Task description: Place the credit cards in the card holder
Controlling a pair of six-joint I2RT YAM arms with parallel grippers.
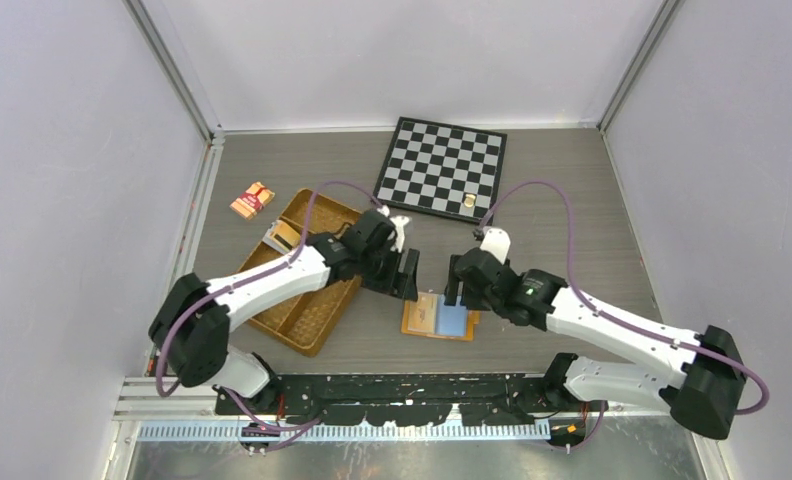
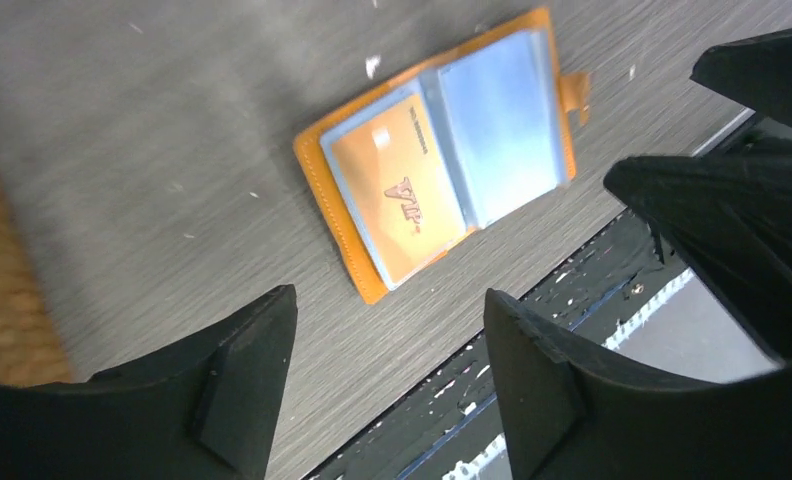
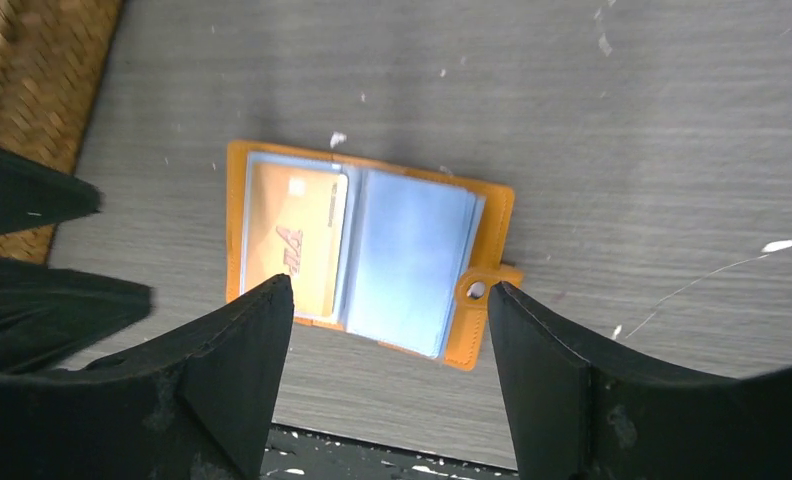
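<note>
The orange card holder [image 3: 237, 215] lies spread open on the table between my two grippers. In its left half sits a peach-coloured card [image 3: 290, 238], lying flat within the pale sleeve. The right half shows only a light blue sleeve [image 3: 412, 262], and an orange tab with a snap sticks out at the side. Above the holder's left side, my left gripper stands apart with bare space between its fingers. My right gripper is open over the holder, also holding nothing. Neither gripper touches the holder.
A woven basket [image 1: 309, 340] with compartments stands at the left, with cards [image 1: 282, 237] in one of them. Behind are a checkered board [image 1: 442, 165] and a red-and-yellow packet [image 1: 253, 200]. The table's right side is clear.
</note>
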